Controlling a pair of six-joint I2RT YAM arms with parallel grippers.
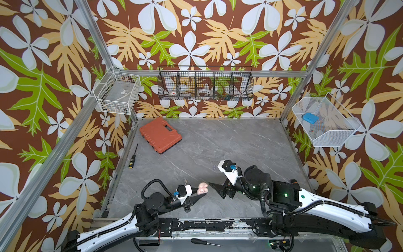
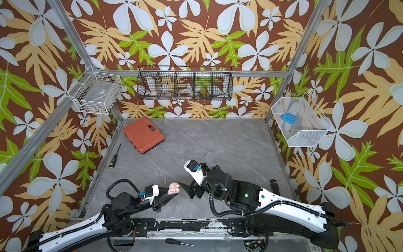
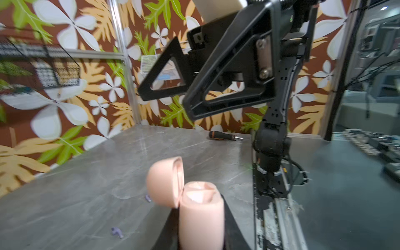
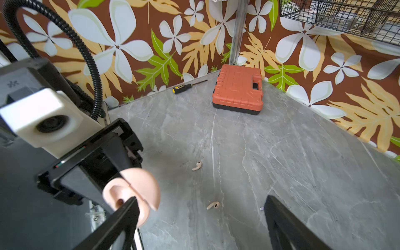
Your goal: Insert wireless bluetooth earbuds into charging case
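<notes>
A pink charging case (image 3: 201,220) stands upright with its lid (image 3: 165,182) flipped open, and my left gripper (image 1: 202,191) is shut on its body. Its inside shows no earbud that I can make out. My right gripper is open and empty, a short way to the right of the case. In the right wrist view one pink earbud (image 4: 197,166) lies on the table, with a second earbud (image 4: 213,205) nearer. Two small purple pieces (image 3: 117,231) show on the table in the left wrist view.
An orange toolbox (image 1: 160,134) lies at the back left, beside a screwdriver (image 1: 132,160). Wire baskets hang on the walls, including a black one (image 1: 204,85). Another dark-handled screwdriver (image 3: 222,135) rests at the right side. The table's middle is mostly clear.
</notes>
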